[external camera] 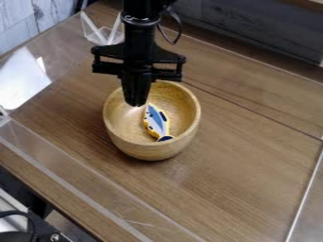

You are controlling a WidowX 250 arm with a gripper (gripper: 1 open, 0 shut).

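A wooden bowl (183, 132) stands near the middle of the table, with a small blue, white and yellow fish-shaped toy (157, 121) lying inside it. My black gripper (135, 98) hangs over the left rear part of the bowl, shut, with nothing visible between its fingers, above and to the left of the toy.
The wooden tabletop (246, 161) is clear to the right and in front. A transparent angular object (104, 30) is at the back left. Clear strips run along the left and right edges, and a dark cable loops at the lower left.
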